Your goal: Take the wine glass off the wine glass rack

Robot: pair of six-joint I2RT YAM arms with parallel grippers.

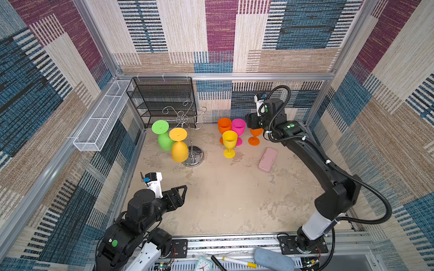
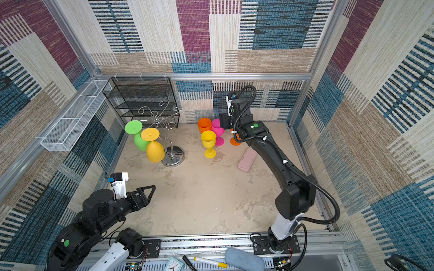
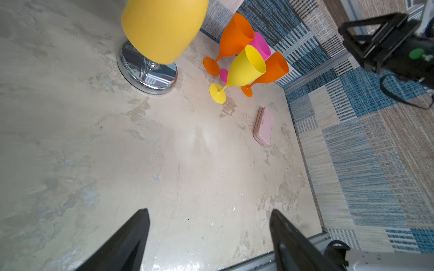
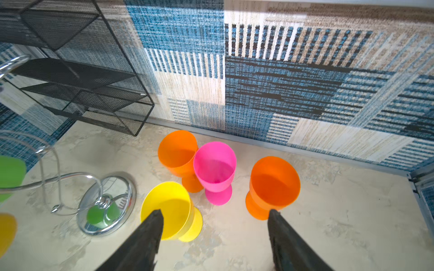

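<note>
The chrome wine glass rack (image 1: 193,155) holds two upside-down glasses, a green one (image 1: 164,141) and an amber one (image 1: 180,151). Upright on the table to its right stand a yellow glass (image 1: 229,140), a pink one (image 4: 214,164) and two orange ones (image 4: 273,183) (image 4: 176,151). My right gripper is open and empty, raised above and in front of these standing glasses. My left gripper is open and empty at the front left, short of the rack.
A black mesh shelf (image 1: 160,90) stands at the back left, and a white wire basket (image 1: 101,115) hangs on the left wall. A pink case (image 1: 267,159) lies right of the glasses. The front middle is clear.
</note>
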